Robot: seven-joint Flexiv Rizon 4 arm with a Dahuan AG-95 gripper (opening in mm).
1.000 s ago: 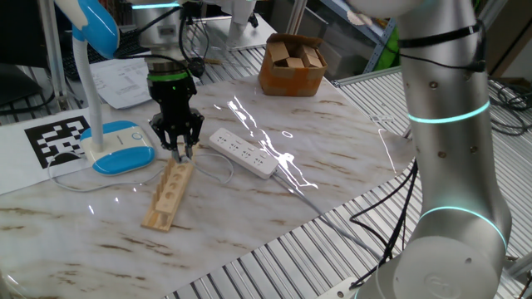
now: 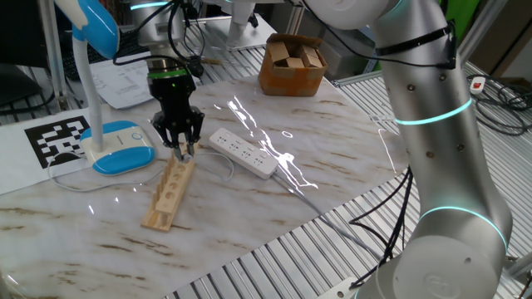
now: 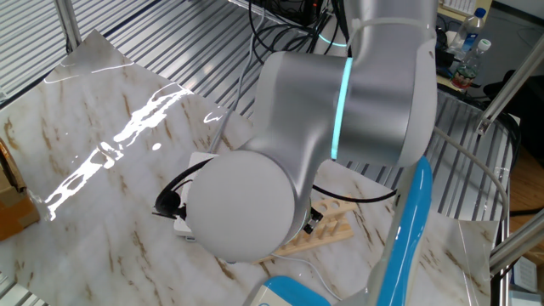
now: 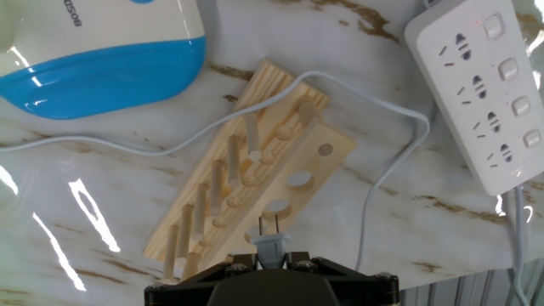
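In the wrist view, a small pale plug point(image 4: 270, 247) with two thin prongs sits at the tips of my gripper, which is shut on it. The prongs point away from the gripper, over the light wooden rack point(image 4: 336, 144) with round holes and a row of pegs. A white power strip point(image 4: 476, 89) lies on the table at upper right, its sockets facing up and apart from the plug. The thin white cable point(image 4: 374, 100) crosses the rack, loops right and runs back toward the gripper; its end is hidden. Exterior view 1 has the gripper point(image 2: 184, 155) above the rack's far end.
A blue and white lamp point(image 2: 125, 158) stands left of the gripper, its neck rising close to the arm. An open cardboard box point(image 2: 291, 81) is at the back. Bare marble-patterned table point(image 2: 75, 241) lies in front, and a grey cord point(image 2: 320, 208) leaves the strip.
The large arm links on the right of exterior view 1 have swung to the left. Over the rack, the gripper has hardly shifted; rack, lamp and power strip lie unchanged.
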